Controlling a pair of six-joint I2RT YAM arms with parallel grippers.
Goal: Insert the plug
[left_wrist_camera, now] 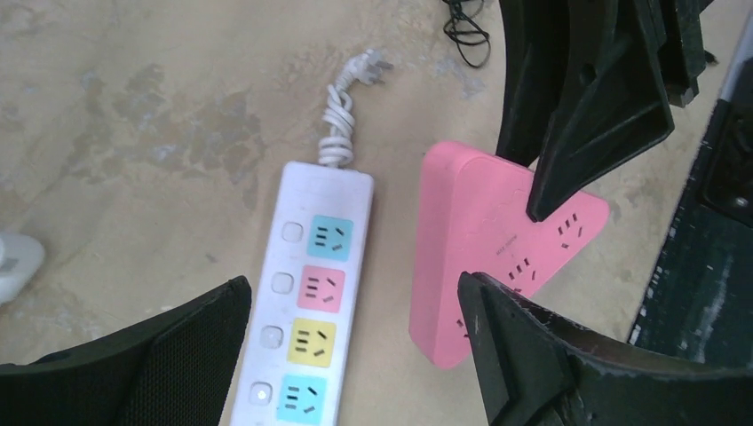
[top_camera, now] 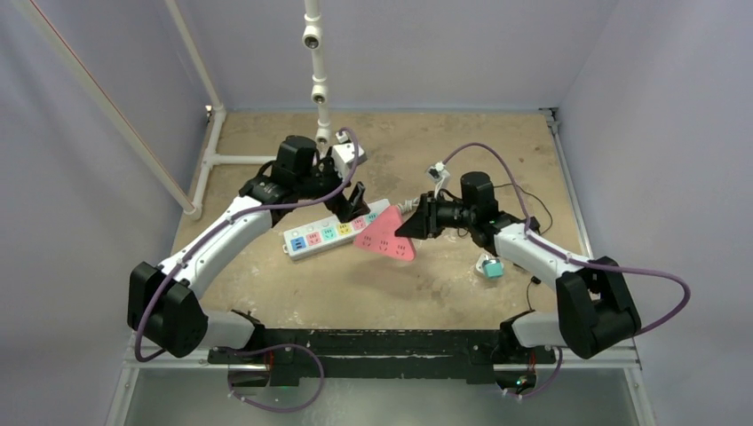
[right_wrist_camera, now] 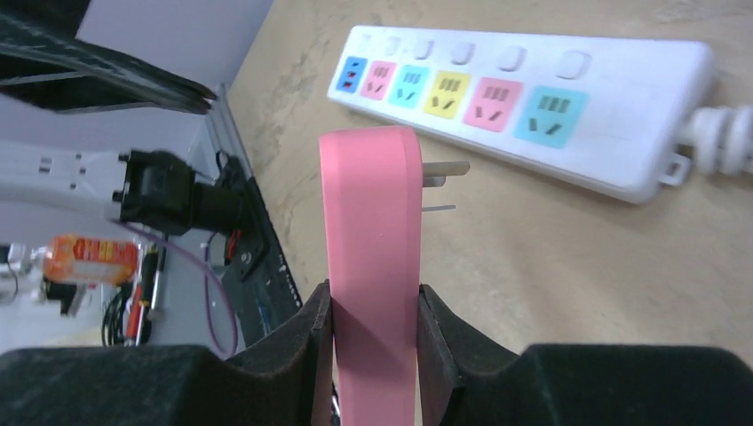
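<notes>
My right gripper (top_camera: 410,222) is shut on a pink triangular plug (top_camera: 384,238), held above the table; in the right wrist view its metal prongs (right_wrist_camera: 444,169) stick out from the side of the pink body (right_wrist_camera: 371,231). The white power strip (top_camera: 300,248) with coloured sockets lies on the table behind the plug, its coiled cord (left_wrist_camera: 339,115) at one end. My left gripper stands open above and beside the strip, with nothing between its fingers.
A small teal object (top_camera: 493,266) and thin black cables lie on the right of the table. A white pipe stand (top_camera: 240,160) with cameras is at the back left. The front of the table is fairly clear.
</notes>
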